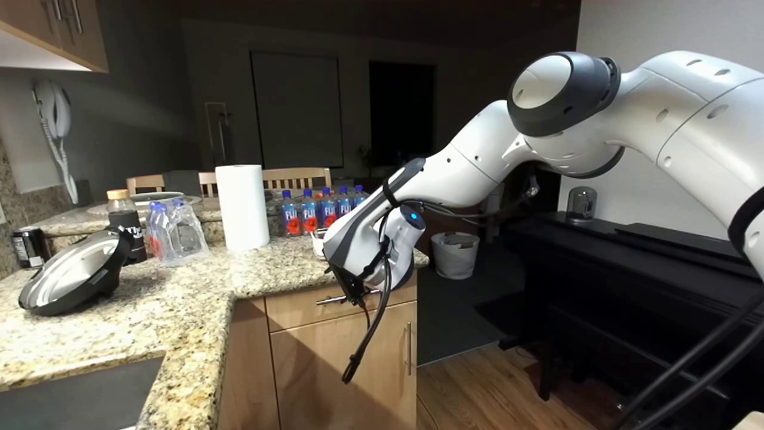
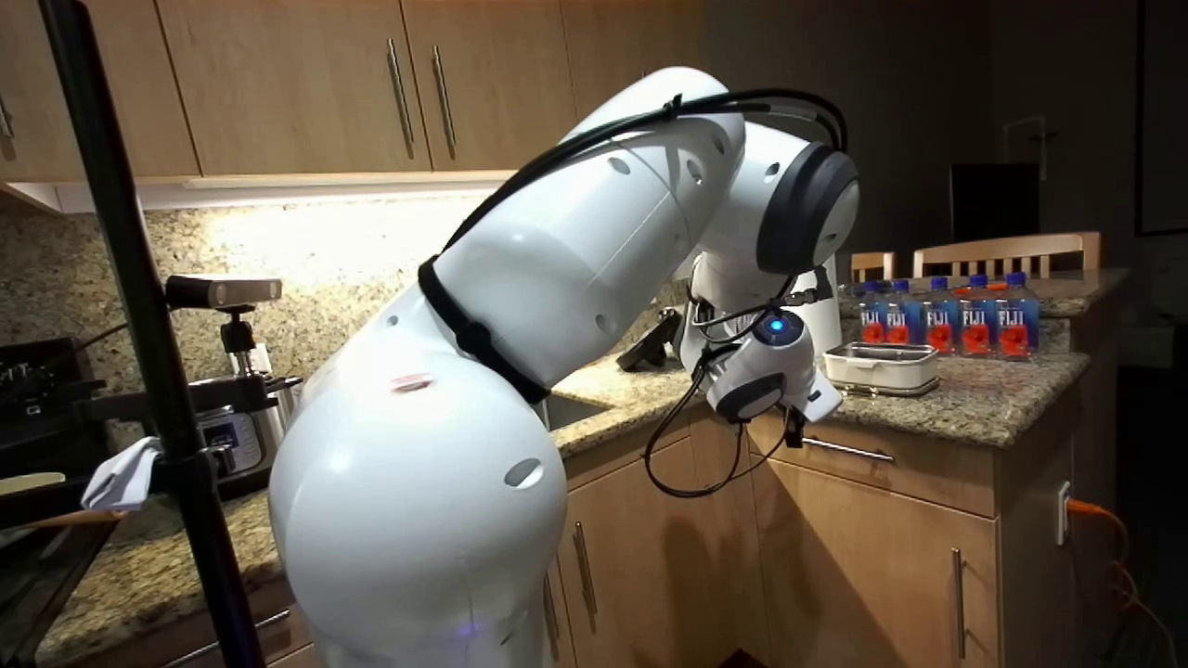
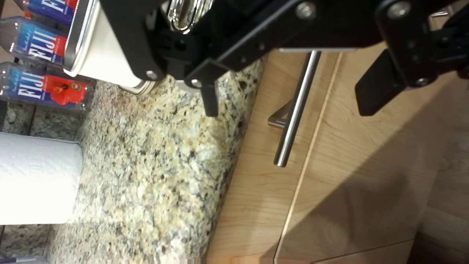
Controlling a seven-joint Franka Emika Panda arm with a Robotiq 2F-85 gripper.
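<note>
My gripper is open, its two black fingers (image 3: 211,101) spread wide with nothing held. In the wrist view the metal drawer handle (image 3: 299,105) appears in the gap between them; whether it lies at fingertip depth I cannot tell. The handle belongs to the upper drawer front (image 2: 936,479) under the granite counter. In exterior view 2 the gripper (image 2: 795,428) hangs near the left end of this handle (image 2: 848,450). A white lidless container (image 2: 882,366) sits on the counter above the drawer, partly behind the fingers in the wrist view.
Several FIJI water bottles (image 2: 938,316) line the back of the counter, with a paper towel roll (image 1: 242,206) beside them. The counter edge (image 3: 239,132) runs close to the fingers. A lower cabinet door (image 1: 344,372) is under the drawer. A black-rimmed lid (image 1: 75,276) rests at left.
</note>
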